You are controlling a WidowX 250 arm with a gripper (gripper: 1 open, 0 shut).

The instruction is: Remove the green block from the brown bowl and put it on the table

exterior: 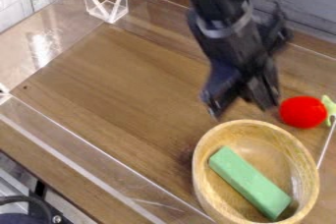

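Note:
Inside the round brown bowl (pixel 201 174), at the lower right, lies the green block (pixel 250 183), a long pale-green bar set diagonally. My gripper (pixel 242 106) is black and blurred by motion. It hangs above and behind the bowl's far rim, clear of the block. No green shows at its fingertips, but the blur hides how far apart they stand.
A red round object (pixel 302 112) sits just behind the bowl on the right, with a light-green piece beside it. The wooden table (pixel 112 95) is bare to the left. A clear holder (pixel 108 7) stands at the back left.

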